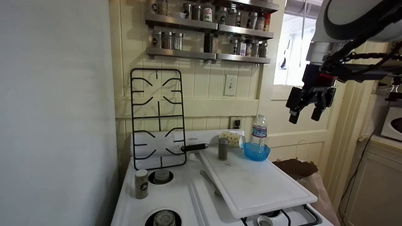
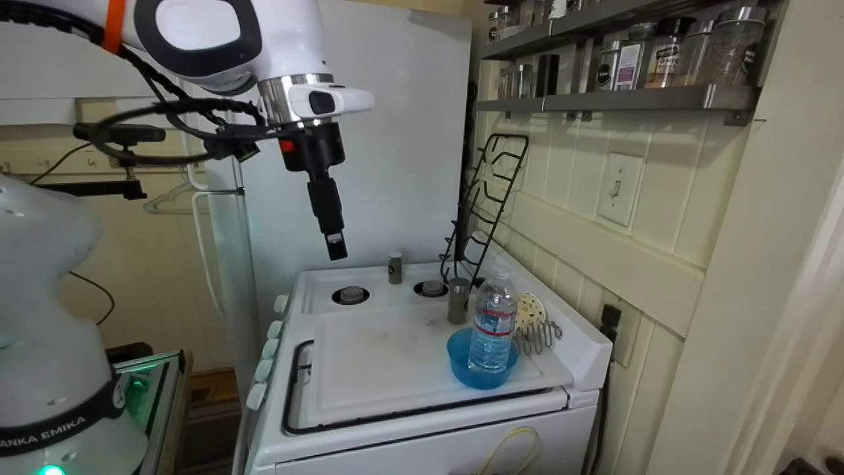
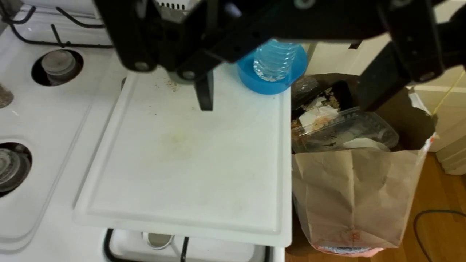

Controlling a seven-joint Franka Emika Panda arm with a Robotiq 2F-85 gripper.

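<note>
High above the right side of the stove, my gripper [image 1: 305, 117] stands open with nothing between its fingers. The wrist view shows its two fingertips [image 3: 204, 94] wide apart, the left one over the white cutting board [image 3: 183, 166] and the right one over the paper bag. A clear water bottle [image 1: 259, 130] stands upright in a blue bowl [image 1: 257, 153] at the board's back right corner. Near the board's back left corner is a spice jar [image 1: 223, 149]. Another spice jar [image 1: 141, 184] sits on the left of the stove top, beside a burner. In the wrist view my gripper's body hides part of the bottle.
A black grate [image 1: 158, 116] leans upright against the wall. Shelves of spice jars [image 1: 181, 22] hang above. An open paper bag [image 3: 354, 192] stands right of the stove. A spoon [image 1: 211, 182] lies left of the board. The board's middle and front are clear.
</note>
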